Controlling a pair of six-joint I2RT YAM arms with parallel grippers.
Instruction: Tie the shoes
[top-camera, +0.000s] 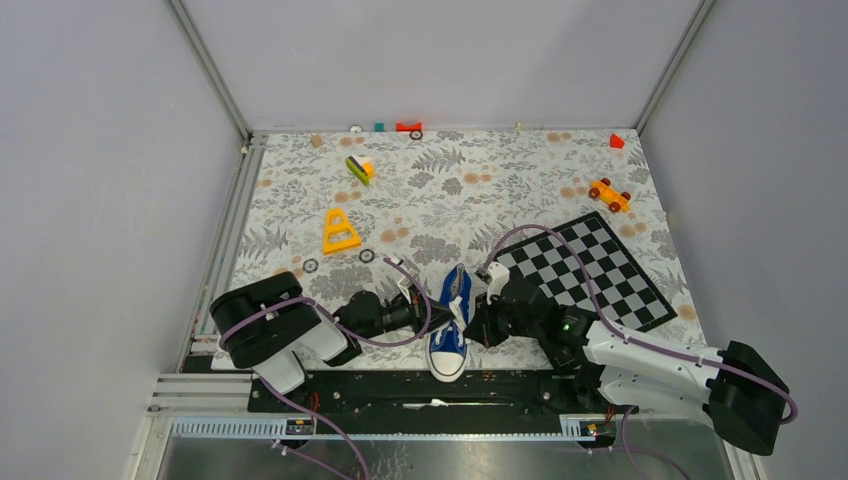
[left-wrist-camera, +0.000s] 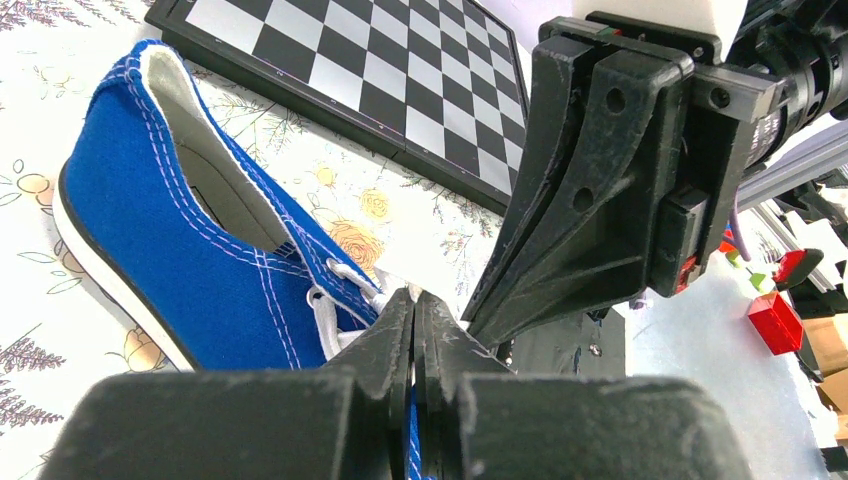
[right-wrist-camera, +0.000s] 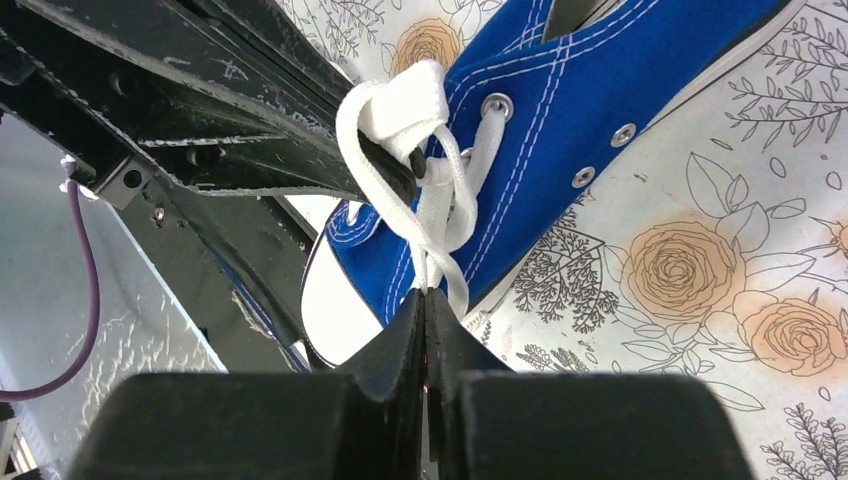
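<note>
A blue canvas shoe (top-camera: 447, 340) with a white toe stands upright at the front middle, heel pointing away. White lace (right-wrist-camera: 440, 215) is threaded through its eyelets and loops above the tongue. From the left, my left gripper (top-camera: 452, 316) reaches over the shoe, shut on the lace; in the right wrist view the loop hangs at its fingertips (right-wrist-camera: 395, 178). My right gripper is also shut, with lace strands running down to its tips. In the left wrist view, my right gripper's fingers (left-wrist-camera: 570, 200) stand close beside the lace.
A black-and-white checkerboard (top-camera: 600, 268) lies right of the shoe, partly beneath the right arm. A yellow frame piece (top-camera: 340, 232) and a toy car (top-camera: 610, 195) rest farther back. The far middle of the flowered table (top-camera: 480, 200) has a few small pieces along its edge.
</note>
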